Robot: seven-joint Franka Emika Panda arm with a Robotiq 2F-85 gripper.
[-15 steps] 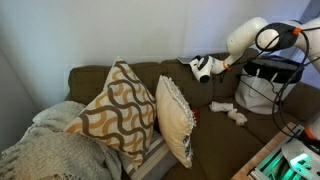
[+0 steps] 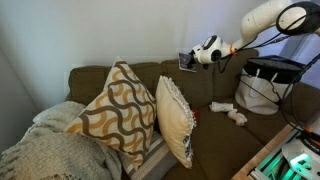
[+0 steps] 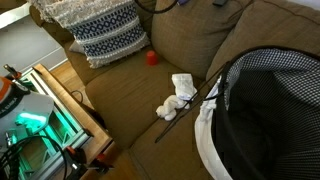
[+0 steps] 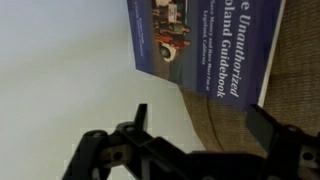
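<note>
A guidebook with a dark blue cover, pale lettering and a picture of a vehicle fills the upper part of the wrist view. My gripper is open, its two dark fingers wide apart near the book's lower edge, with nothing held between them. In exterior view 1 the gripper is at the top of the sofa's backrest, beside the small upright-looking book. Its exact contact with the book cannot be made out there.
The brown sofa carries a zigzag pillow, a cream pillow and a crumpled white cloth. A red object lies on the seat. The black-lined basket stands at the right. A white wall rises behind the backrest.
The gripper end of the arm has shifted up and slightly right in exterior view 1. More of the book's face now shows above the backrest. The pillows and cloth have not moved.
</note>
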